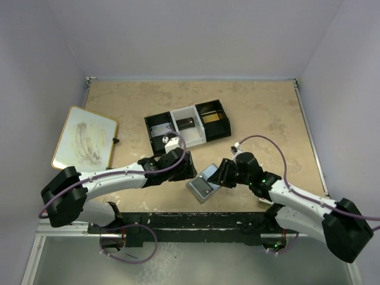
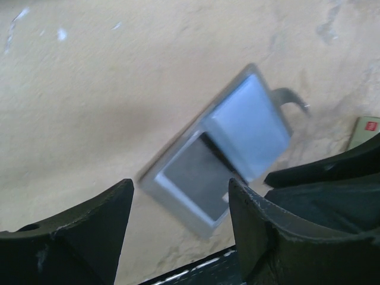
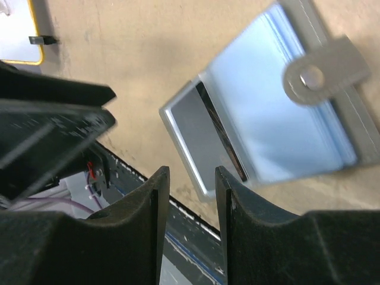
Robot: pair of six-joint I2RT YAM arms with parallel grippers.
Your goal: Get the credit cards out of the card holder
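The card holder [image 3: 255,101] lies open on the table, pale blue on one half, with a strap and snap on its outer edge. A grey-framed pocket with a dark slot [image 3: 222,130] fills its other half; whether cards sit inside cannot be told. In the top view, my left gripper [image 1: 191,172] hovers just left of the holder; its fingers are open and empty in the left wrist view. Over the holder's right side hangs my right gripper [image 1: 221,178], its fingers [image 3: 155,208] part open with nothing between them, pointing toward the grey pocket's lower edge.
Behind the arms stands a three-part tray [image 1: 191,132], black, white and black, with a few flat items in it. A white board [image 1: 84,139] with a yellow rim lies at the left. Bare table shows at the back right.
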